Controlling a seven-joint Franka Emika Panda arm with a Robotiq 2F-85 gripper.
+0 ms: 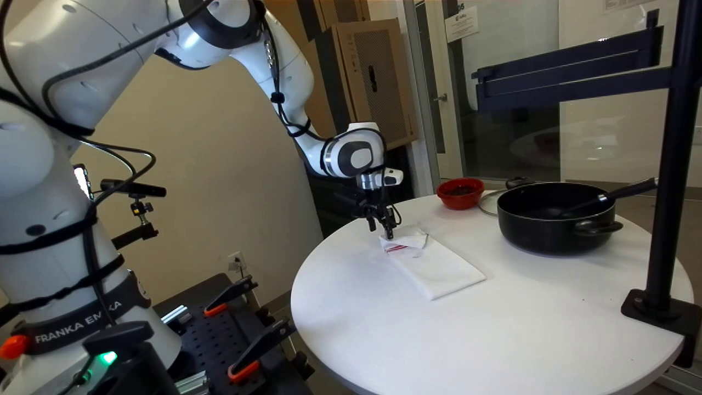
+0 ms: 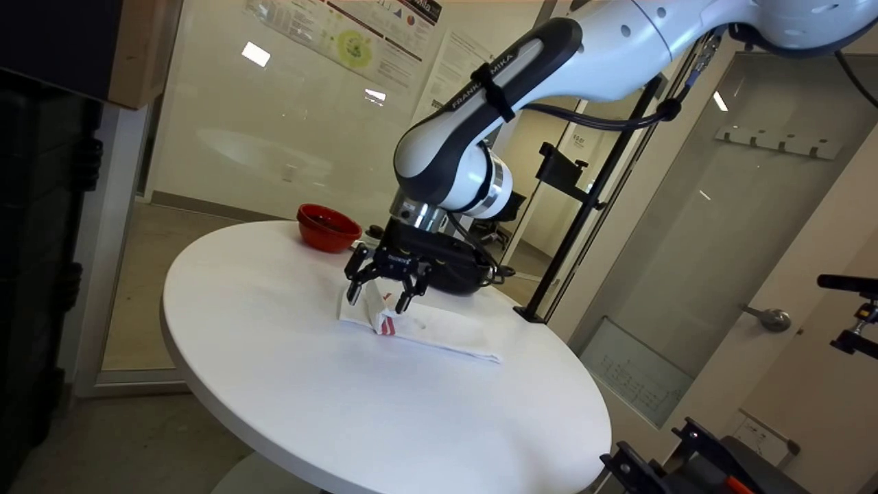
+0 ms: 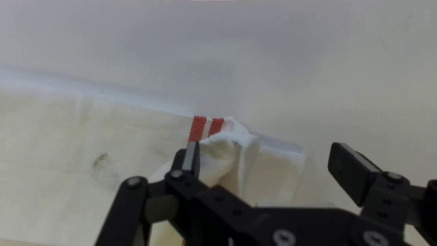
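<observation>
A white towel (image 1: 437,269) with red stripes lies folded on the round table, its far end bunched up. In the wrist view, the towel's (image 3: 82,164) crumpled end and red stripes sit beside and partly behind the left finger (image 3: 190,160). My gripper (image 1: 380,230) is open, fingers pointing down over that bunched end. The other finger (image 3: 352,172) is over bare table, past the towel's edge. Seen from exterior view 2, the gripper (image 2: 376,300) has its fingers spread above the towel (image 2: 444,329). Nothing appears held between them.
On the table (image 1: 368,336), a red bowl (image 1: 460,193) with dark contents stands at the back. Beside it are a glass lid (image 1: 490,203) and a black pot (image 1: 556,224) with a utensil in it. A black post (image 1: 664,197) rises at the right edge. The table's front is clear.
</observation>
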